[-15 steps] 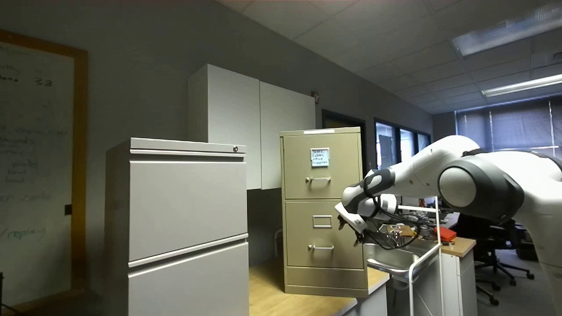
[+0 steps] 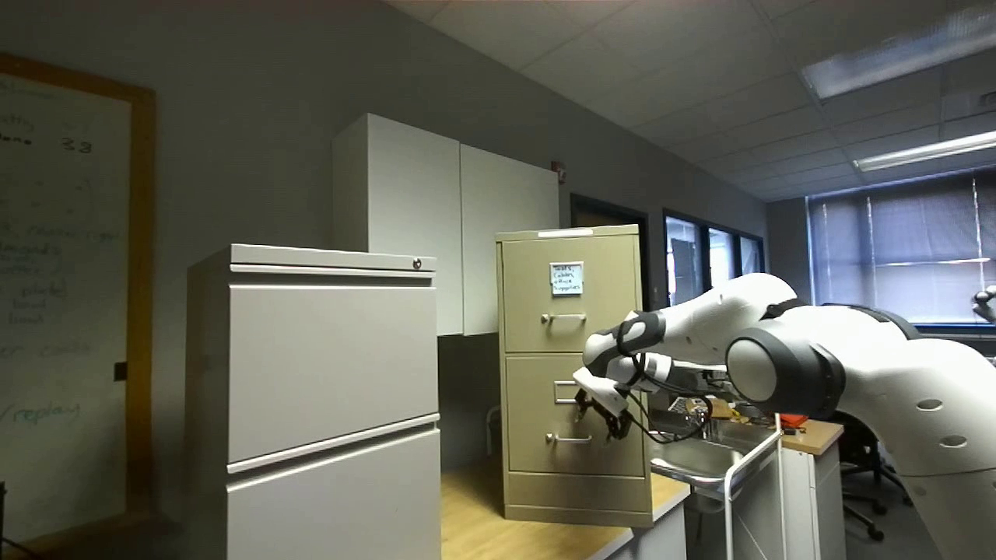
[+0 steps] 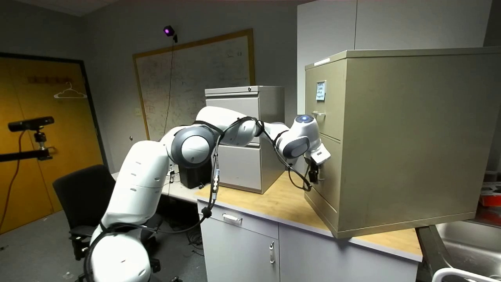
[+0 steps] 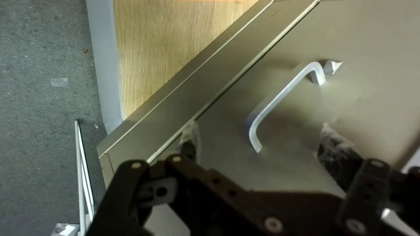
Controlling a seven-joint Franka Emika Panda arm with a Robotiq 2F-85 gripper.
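Observation:
A tan filing cabinet (image 2: 574, 495) with two drawers stands on a wooden counter. Its lower drawer handle (image 4: 281, 94), a silver bar with a small catch at one end, shows clearly in the wrist view. My gripper is open in front of that drawer, with its fingers (image 4: 191, 137) spread wide. The handle appears beyond the fingertips in the gap, and nothing is visibly held. In exterior view 1 the gripper (image 2: 599, 412) hangs just right of and above the handle (image 2: 569, 439). Both drawers look closed.
A grey cabinet (image 3: 239, 164) stands on the same counter (image 3: 282, 199), with bare wood between the two cabinets. A sink (image 2: 696, 459) and a white metal rail (image 2: 729, 504) lie right of the tan cabinet in exterior view 1.
My arm and gripper have moved left in exterior view 1, and the gripper is slightly lower, closer to the lower handle. The cabinet has not moved.

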